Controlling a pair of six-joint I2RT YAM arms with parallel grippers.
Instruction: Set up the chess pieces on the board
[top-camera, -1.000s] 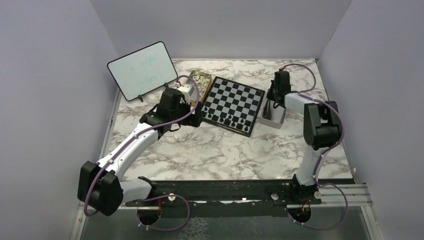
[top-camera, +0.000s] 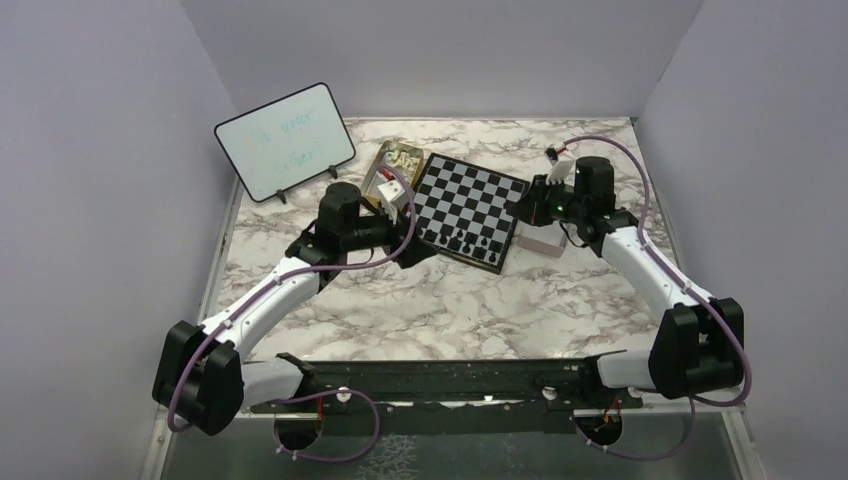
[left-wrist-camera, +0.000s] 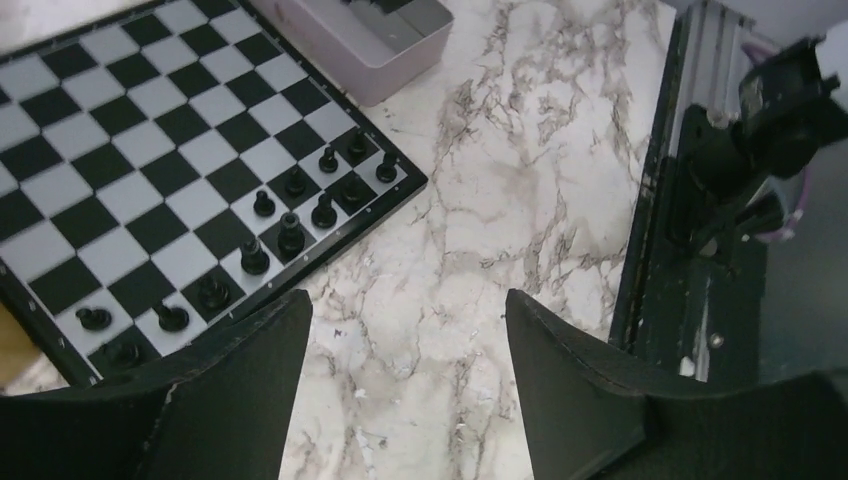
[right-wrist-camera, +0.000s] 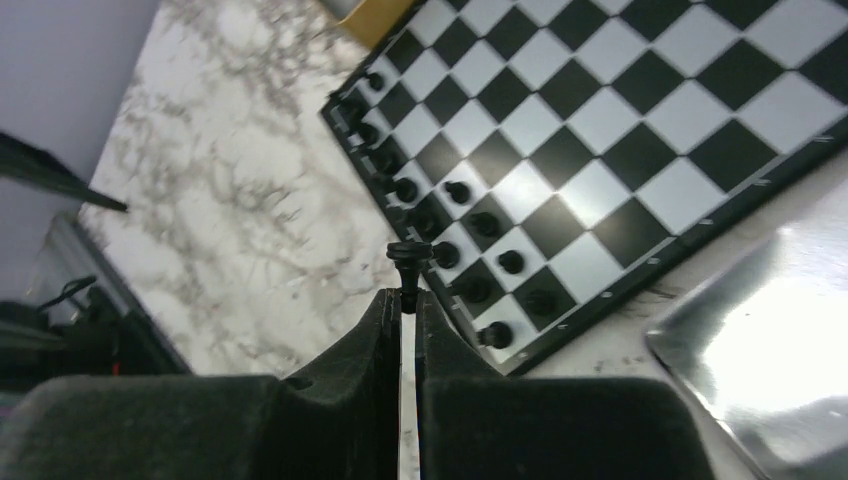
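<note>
The checkered board (top-camera: 470, 200) lies mid-table, several black pieces (left-wrist-camera: 291, 235) standing along its near rows. My right gripper is shut on a small dark chess piece (right-wrist-camera: 408, 255), held pointing out along the fingers, over the board's right side in the top view. My left gripper is at the board's near left, its fingers apart with nothing between them.
A grey box (top-camera: 543, 245) sits right of the board, a tray of light pieces (top-camera: 403, 160) at its back left. A whiteboard (top-camera: 285, 140) stands at the left. The front of the table (top-camera: 460, 320) is clear.
My right gripper has come forward and left from the grey box toward the board with the piece. My left gripper has moved right and slightly toward the front.
</note>
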